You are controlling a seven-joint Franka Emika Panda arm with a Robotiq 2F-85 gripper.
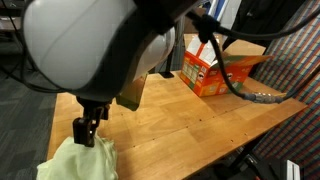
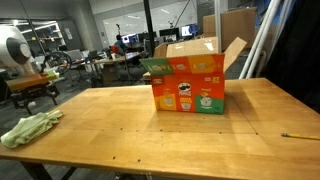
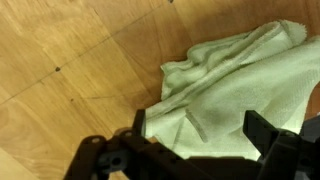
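A pale green cloth (image 1: 78, 160) lies crumpled on the wooden table, near its edge. In exterior view 2 the same cloth (image 2: 30, 128) rests at the table's left end. My gripper is open above the cloth (image 3: 240, 90) in the wrist view, one dark finger at each side and folds of fabric showing in the gap. From exterior view 1, the gripper (image 1: 88, 128) reaches down to the cloth's upper edge; whether it touches the fabric I cannot tell.
An open cardboard box (image 2: 188, 82), red and green, stands farther along the table (image 2: 110, 125). A pencil-like stick (image 2: 300, 136) lies at the far right. Between cloth and box the tabletop is clear.
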